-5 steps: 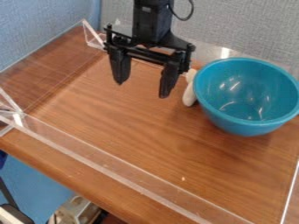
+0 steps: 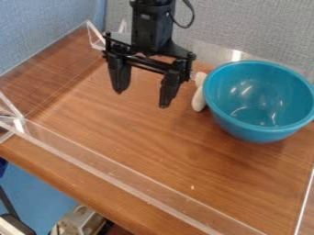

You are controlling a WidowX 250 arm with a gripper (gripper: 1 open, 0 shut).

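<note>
My black gripper (image 2: 145, 81) hangs over the wooden table at the upper middle, its two fingers spread wide apart with nothing between them. To its right, a large blue bowl (image 2: 258, 101) rests on the table. A small white object (image 2: 197, 95) lies beside the bowl's left side, to the right of the gripper's right finger; its shape is partly hidden.
The wooden table (image 2: 123, 156) is clear at the middle and front. Clear low barriers run along its edges. A textured grey wall stands at the back, blue padding at the upper left.
My gripper has shifted slightly. The bowl has not visibly moved.
</note>
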